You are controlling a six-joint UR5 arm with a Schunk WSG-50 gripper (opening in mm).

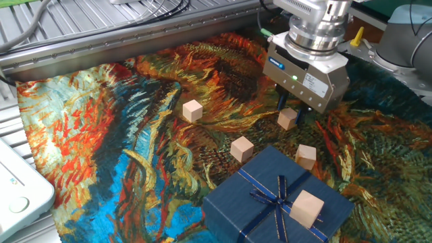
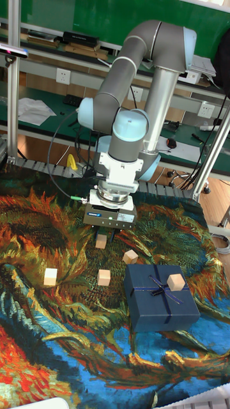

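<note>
My gripper (image 1: 291, 113) points down at the back of the cloth, its two dark fingers apart. A wooden cube (image 1: 287, 119) shows between and just below the fingers in exterior view 2; whether they touch it I cannot tell. In exterior view 3 the same cube (image 2: 101, 243) appears right under the gripper body. Another cube (image 1: 307, 208) rests on top of a dark blue gift box (image 1: 233, 202) with a ribbon bow. Three more lie loose on the cloth: the left cube (image 1: 192, 111), the middle cube (image 1: 241, 149) and the cube behind the box (image 1: 306, 156).
A colourful painted cloth (image 1: 88, 135) covers the table, with free room left of the cubes. Along the back left runs a metal rail (image 1: 121, 50). A white device (image 1: 20, 185) with a round button stands at the left edge.
</note>
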